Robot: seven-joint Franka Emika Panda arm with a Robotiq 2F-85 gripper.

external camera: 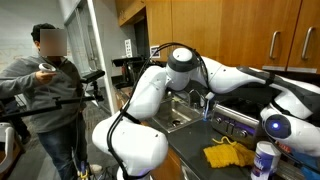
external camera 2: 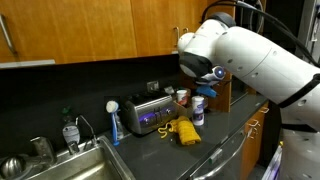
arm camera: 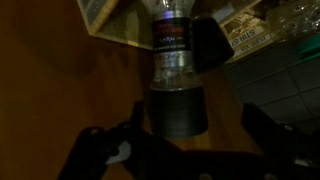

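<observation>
In the wrist view, a clear bottle or grinder (arm camera: 172,62) with a dark label and a black cap stretches from the top of the picture down to my gripper. Its black cap (arm camera: 178,112) lies between the dark fingers, which stand apart on both sides of it. My gripper is open; whether either finger touches the cap is too dark to tell. Exterior view 1 cuts the gripper off at its right edge.
A yellow cloth (external camera 2: 184,131) lies on the dark counter, with a white canister (external camera: 264,160) to its side. Behind stands a toaster (external camera 2: 153,110). A sink (external camera 2: 75,164) is set into the counter, and open counter lies between it and the cloth.
</observation>
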